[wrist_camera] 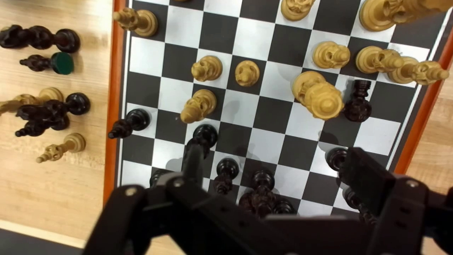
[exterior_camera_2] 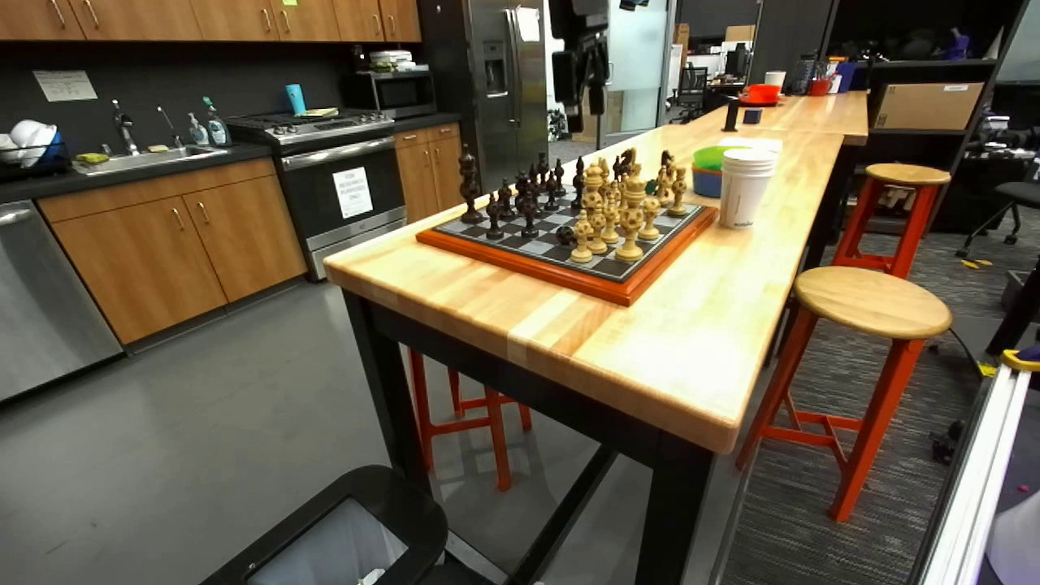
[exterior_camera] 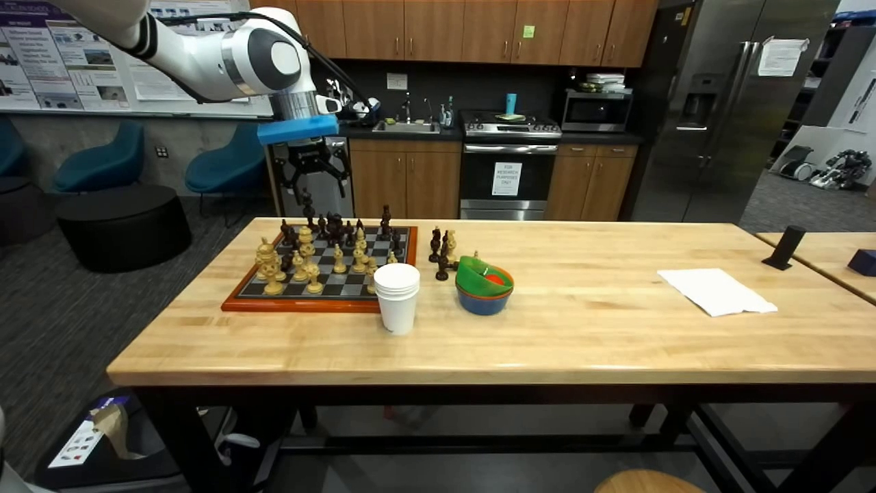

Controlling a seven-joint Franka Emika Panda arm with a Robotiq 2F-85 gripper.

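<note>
My gripper (exterior_camera: pixel 315 182) hangs above the far side of the chessboard (exterior_camera: pixel 316 305), its fingers wide apart and empty. In the wrist view the two fingers (wrist_camera: pixel 194 163) stand over the dark pieces' side, above the squares. Carved light pieces (wrist_camera: pixel 198 106) and dark pieces (wrist_camera: pixel 227 168) are spread over the board, most of them upright. One dark piece (wrist_camera: pixel 357 102) lies on its side beside a tall light piece (wrist_camera: pixel 318 95). The gripper's body hides some dark pieces at the bottom of the wrist view.
Several pieces, such as a light one (wrist_camera: pixel 63 147), stand off the board on the table. Stacked white cups (exterior_camera: pixel 397 298) stand by the board's near corner, and nested bowls (exterior_camera: pixel 484 287) sit to their right. Farther right lies white paper (exterior_camera: pixel 716 292), with bare table between.
</note>
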